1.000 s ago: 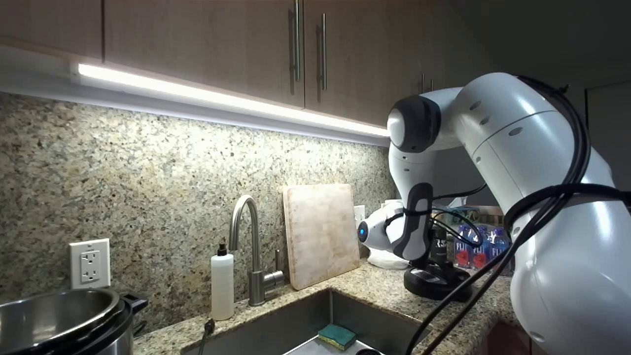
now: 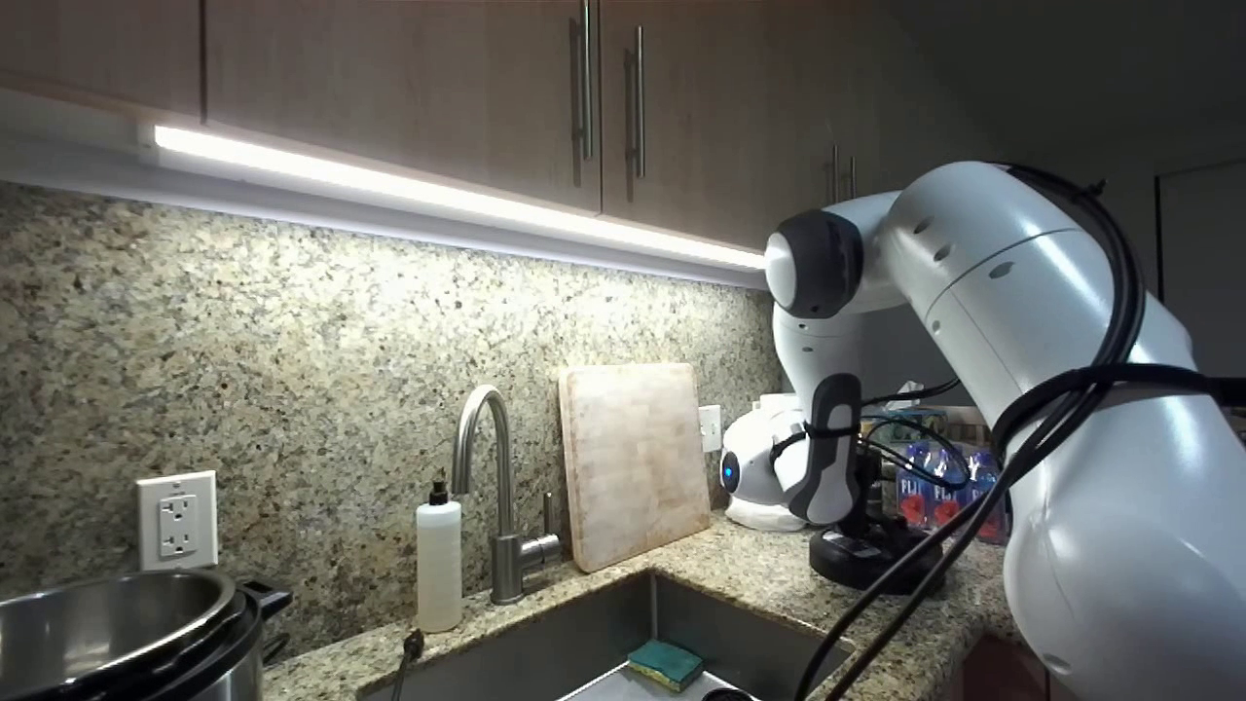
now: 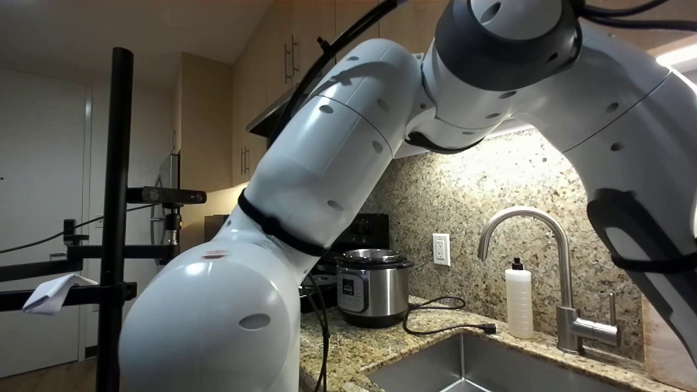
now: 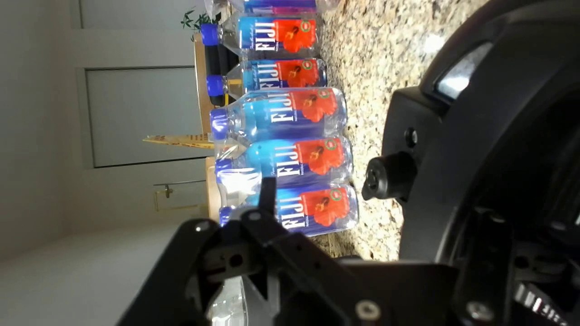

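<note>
In exterior view 1 my gripper [image 2: 864, 521] hangs low over the far right of the counter, partly behind the arm's white wrist. A round black appliance part [image 2: 873, 559] stands right below it. The wrist view shows this black thing [image 4: 424, 157] large on the right, with a curved rim, a small knob and a shiny window. My dark finger linkage [image 4: 321, 282] runs along the bottom edge toward it. The fingertips merge with the black body, so neither the gap nor any grasp can be made out. Exterior view 2 does not show the gripper.
A row of several water bottles [image 4: 296, 111] stands beside the black thing. Left of the arm are a cutting board [image 2: 637, 461], a faucet [image 2: 504, 491], a soap bottle [image 2: 439, 561] and the sink with a sponge [image 2: 666, 664]. A pressure cooker [image 3: 372, 291] stands farther off.
Gripper and wrist have shifted slightly right in exterior view 1, the elbow a little lower and to the left, and the wrist turned. The round black thing also appears slightly farther right.
</note>
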